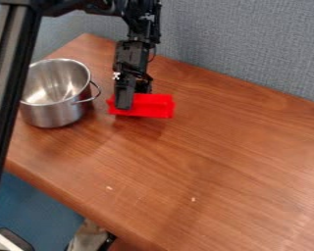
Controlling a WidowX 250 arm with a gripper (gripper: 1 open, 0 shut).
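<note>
A black gripper (130, 93) hangs down over a red block-like object (153, 107) on the wooden table, its fingers at the object's left part; whether they are closed on it is hard to tell. Just left of them stands a steel pot (55, 93) with side handles, its handle close to the red object.
The wooden table (212, 176) is clear to the right and front, apart from small pale specks. A grey partition (238, 54) runs along the back. A dark bar crosses the left side of the view, and the table's left edge drops to a blue floor.
</note>
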